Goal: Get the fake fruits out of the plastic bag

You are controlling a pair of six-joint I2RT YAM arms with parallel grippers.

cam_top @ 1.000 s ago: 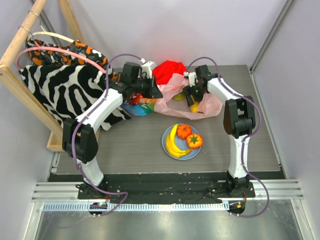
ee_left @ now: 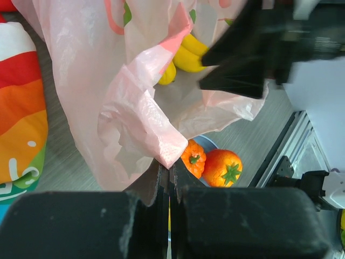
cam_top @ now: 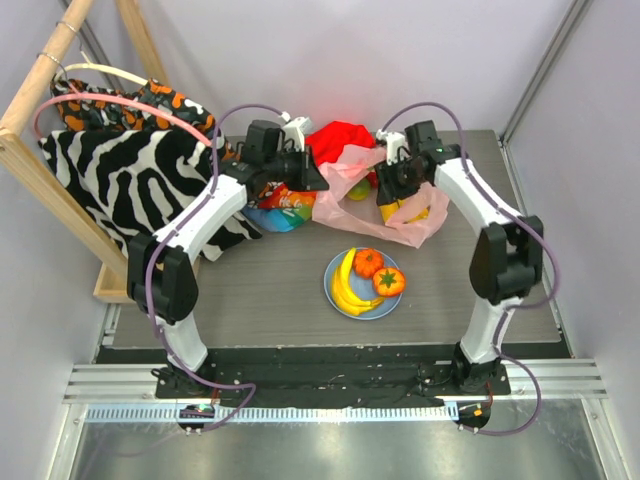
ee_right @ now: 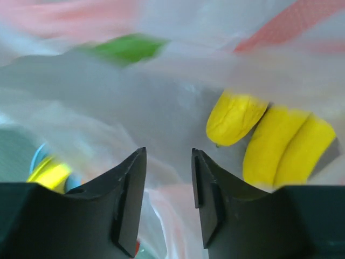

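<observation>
The pink plastic bag (cam_top: 340, 200) lies open at the back centre; my left gripper is shut on its crumpled edge. Inside are a green fruit (cam_top: 358, 190), a yellow lemon-like fruit (ee_right: 234, 116) and yellow bananas (ee_right: 283, 148). My right gripper is over the bag, part open with nothing between its fingers, blurred in the left wrist view. A blue plate (cam_top: 365, 310) in front holds bananas (cam_top: 345, 280) and two orange fruits (cam_top: 388, 281).
A red cloth (cam_top: 338, 133) and colourful fabric (cam_top: 280, 215) lie behind and left of the bag. A rack of patterned bags (cam_top: 120, 180) fills the left. The table's front and right are clear around the plate.
My right arm has shifted up and outward to the right from lower in the bag. My left arm and the plate look almost unchanged.
</observation>
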